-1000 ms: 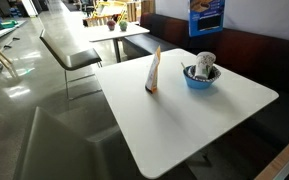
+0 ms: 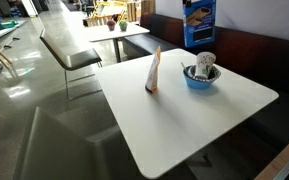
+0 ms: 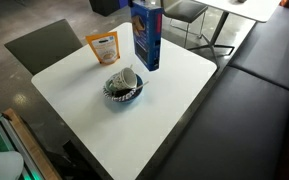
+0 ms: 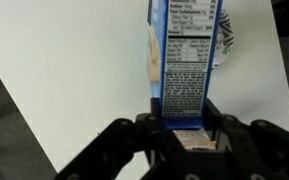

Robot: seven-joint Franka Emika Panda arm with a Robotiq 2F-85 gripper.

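Observation:
A tall blue box (image 2: 199, 22) hangs in the air above the table's far side. In the wrist view its side panel with nutrition text (image 4: 187, 65) faces me, and my gripper is shut on its end. Exterior view 2 shows the same box (image 3: 147, 38) upright over the table, behind the bowl. A blue bowl (image 2: 200, 80) holds a patterned white cup (image 3: 128, 77) lying tilted. An orange and white pouch (image 3: 105, 47) stands upright on the white table (image 3: 165, 120). The box partly hides the bowl and cup in the wrist view.
A dark padded bench (image 3: 220, 120) runs along one side of the table. Chairs (image 2: 62, 55) stand at other sides. The near part of the tabletop (image 2: 174, 130) is bare.
Over the last second the blue box has come lower and shifted slightly left in exterior view 1. Bowl, cup and pouch have stayed put.

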